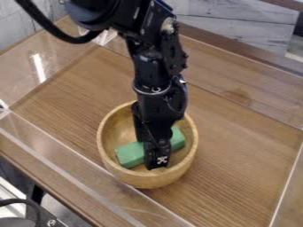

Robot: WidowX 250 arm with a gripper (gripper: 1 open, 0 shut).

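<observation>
A tan bowl [126, 173] sits on the wooden table toward the lower middle. In it lies a green block [133, 152], partly hidden by the black gripper [158, 149], which reaches down from the top into the bowl, over the block's middle. The fingers are dark and overlap the block; the gripper is open, and whether the fingertips touch the block I cannot tell.
The table [236, 124] is clear to the right and at the back left. A pale wall runs along the back, and a dark cable shows at the lower left corner.
</observation>
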